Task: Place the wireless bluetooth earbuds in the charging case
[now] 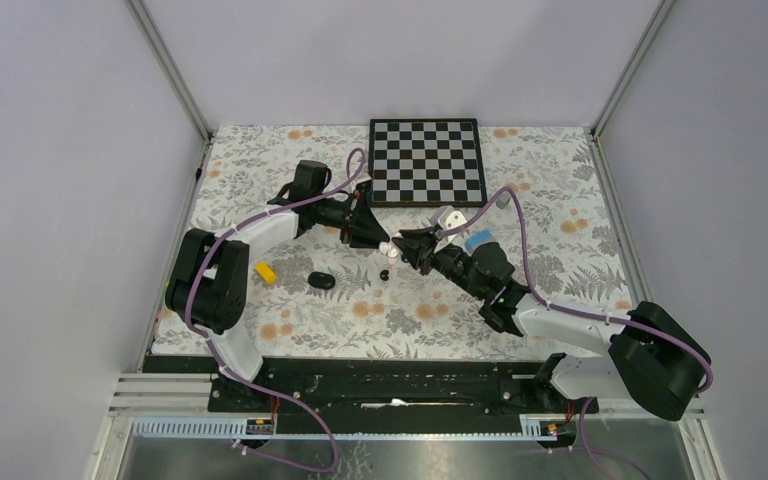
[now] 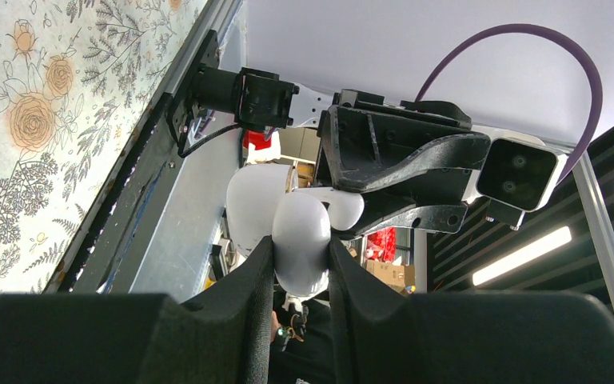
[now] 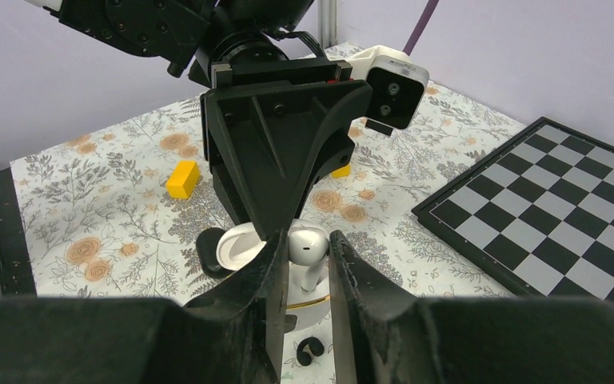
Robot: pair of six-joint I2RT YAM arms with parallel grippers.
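The white charging case [image 2: 256,202] is gripped by my left gripper, its lid [image 3: 238,248] swung open. My right gripper is shut on a white earbud [image 3: 308,248], with the rounded end toward the right wrist camera and the stem [image 3: 310,278] pointing at the case's opening. In the left wrist view the earbud [image 2: 344,210] overlaps the case's edge; how deep its stem sits cannot be told. From the top, both grippers meet above the middle of the table, the left one [image 1: 386,246] close beside the right one [image 1: 400,240].
Small black pieces [image 3: 309,350] lie on the patterned cloth beneath the grippers. Left of them are a black rounded case [image 1: 321,280] and a yellow block [image 1: 265,272]. A checkered board [image 1: 427,165] is at the back, and a blue item [image 1: 478,240] lies behind the right arm.
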